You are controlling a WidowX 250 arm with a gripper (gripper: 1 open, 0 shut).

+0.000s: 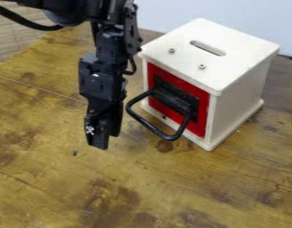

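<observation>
My black gripper [99,134] points down close to the wooden table, left of a white box [226,89] with a red front panel [158,77]. A black U-shaped handle [169,134] sticks out low from a black fixture on that panel, to the right of my gripper and apart from it. Whether the fingers are open or shut is hard to make out; I see no object held.
The wooden table [113,191] is bare across the front and left. The box's top has a slot and two screws. A pale wall stands behind it.
</observation>
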